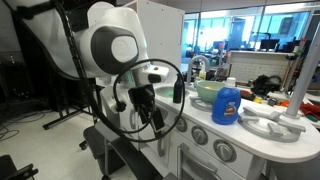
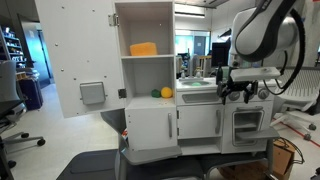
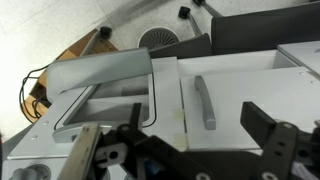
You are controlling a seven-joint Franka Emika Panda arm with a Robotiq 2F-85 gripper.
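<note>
My gripper is open, its two black fingers apart with nothing between them. It points down in front of the white toy kitchen (image 1: 159,132). In the wrist view, a white cabinet door with a grey handle (image 3: 205,102) lies beyond the fingers. To the left of that door are the oven front (image 3: 118,108) and a grey panel (image 3: 100,70). In exterior view 2, the gripper (image 2: 247,75) hangs near the row of knobs below the countertop edge. Exterior view 1 shows the arm covering part of the cabinet and the counter's left end.
On the counter stand a blue bottle (image 1: 227,103), a green bowl (image 1: 209,90) and a grey stove-top piece (image 1: 270,124). An orange box (image 2: 143,49) sits on the tall cabinet's shelf, its door (image 2: 88,60) swung open. A dark mat (image 2: 90,163) covers floor in front.
</note>
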